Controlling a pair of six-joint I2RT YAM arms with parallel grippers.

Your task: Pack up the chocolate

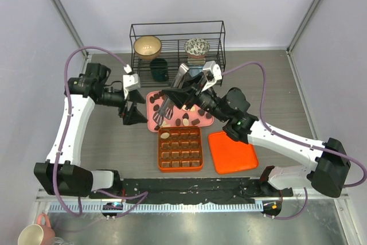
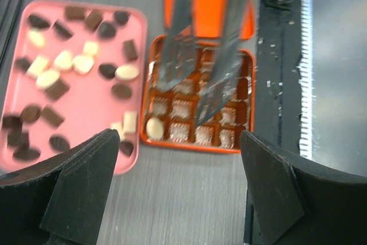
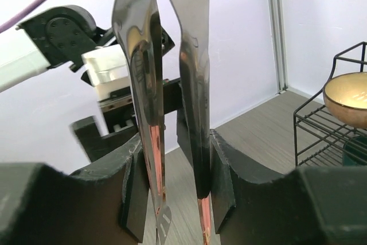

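Note:
Metal tongs (image 1: 166, 107) are clasped in my right gripper, their arms between its fingers; the two slotted ends are spread apart, and I see nothing between them. Chocolates, dark and white, lie scattered on a pink tray (image 2: 86, 96). In front of it is the orange compartment box (image 1: 180, 169), with one white chocolate (image 2: 155, 128) in its far left corner compartment; the other compartments I can see look empty. An orange lid (image 1: 234, 156) rests flat to the box's right. My left gripper stands open and empty, left of the tray, above the table.
A black wire rack (image 1: 178, 30) at the back carries a yellow bowl (image 1: 147, 46), a patterned bowl (image 1: 196, 46) and cups. A pink mug (image 1: 36, 234) stands at the front left corner. Bare table lies left of the box and at the far right.

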